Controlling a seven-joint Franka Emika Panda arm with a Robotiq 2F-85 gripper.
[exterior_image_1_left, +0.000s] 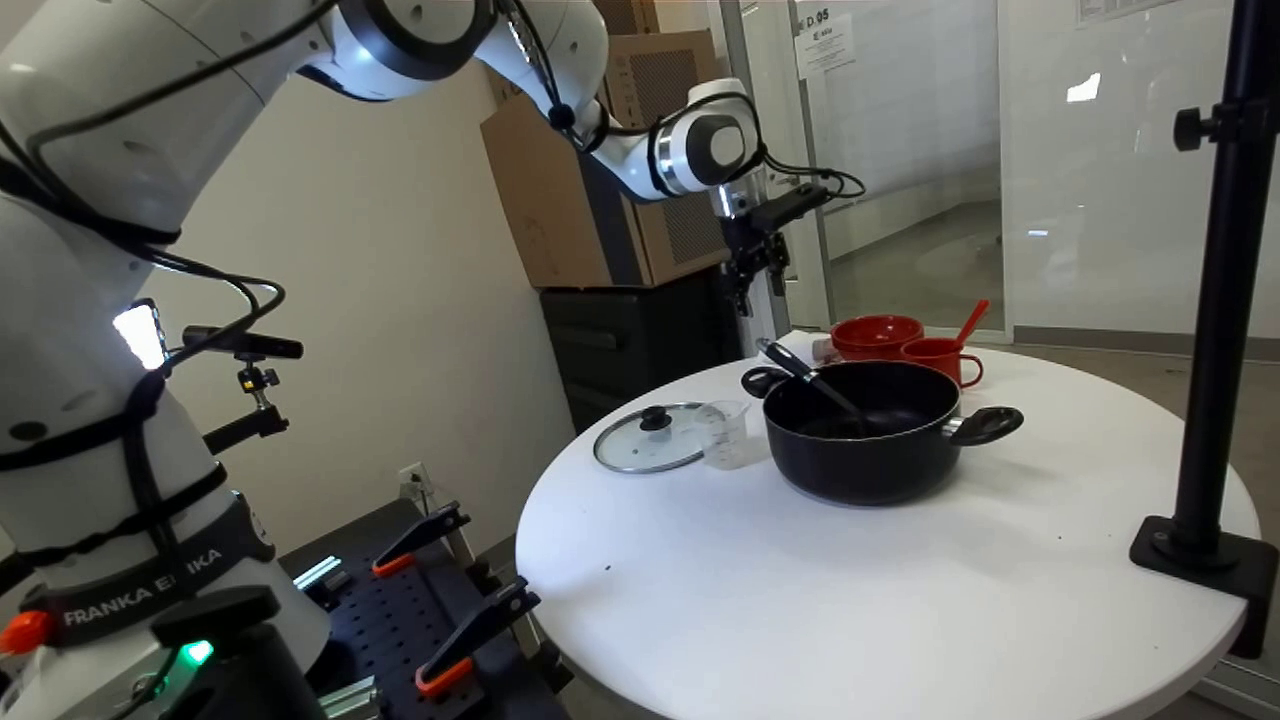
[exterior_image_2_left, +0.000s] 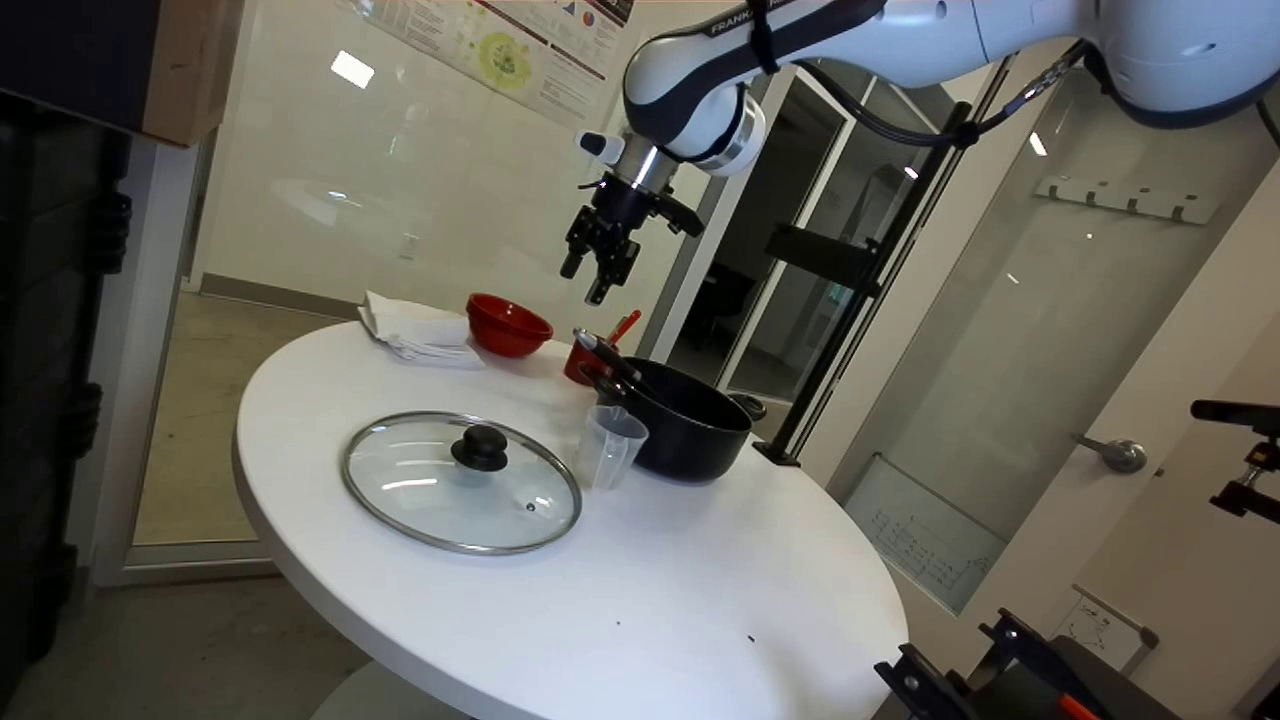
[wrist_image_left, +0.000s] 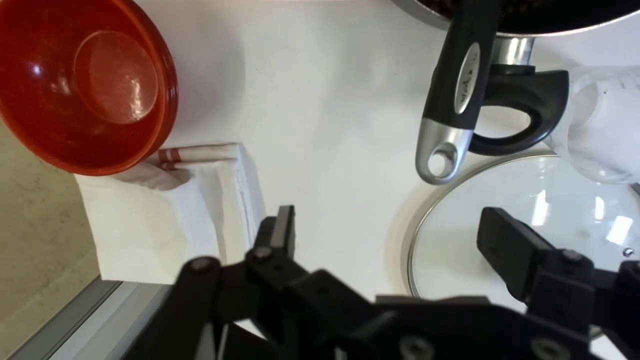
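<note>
My gripper (exterior_image_2_left: 583, 283) hangs in the air above the far side of the table, its fingers wide apart. Nothing is between them in the wrist view, where one finger (wrist_image_left: 283, 231) is on the left and the other on the right over the glass lid. The black pot (exterior_image_1_left: 859, 446) stands on the table with a utensil (exterior_image_1_left: 801, 370) leaning in it, its handle (wrist_image_left: 454, 102) over the rim beside the pot's side handle. The handle lies ahead of my fingers, apart from them. The utensil's lower end is hidden in the pot.
Near the pot are the glass lid (exterior_image_2_left: 408, 494), a clear measuring cup (exterior_image_2_left: 609, 446), a red bowl (exterior_image_2_left: 509, 328), a red mug (exterior_image_1_left: 936, 356) with a red utensil, and folded white cloth (exterior_image_2_left: 420, 332). A black post (exterior_image_1_left: 1206, 300) stands at the table edge. The table's front is clear.
</note>
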